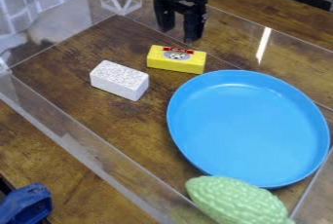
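A black gripper (181, 16) hangs at the top centre, above and behind a yellow box (176, 64) with a red-and-white label. Whether its fingers are open or shut is hard to tell at this size and darkness. A white speckled block (120, 80) lies left of the yellow box. To the right lies a large blue plate (246, 127).
A green, oblong bumpy object (239, 202) is at the bottom right, by the plate. A dark blue object (23, 205) sits at the lower left outside the clear tray wall (78, 138). Bare wooden floor is free at the left and upper right.
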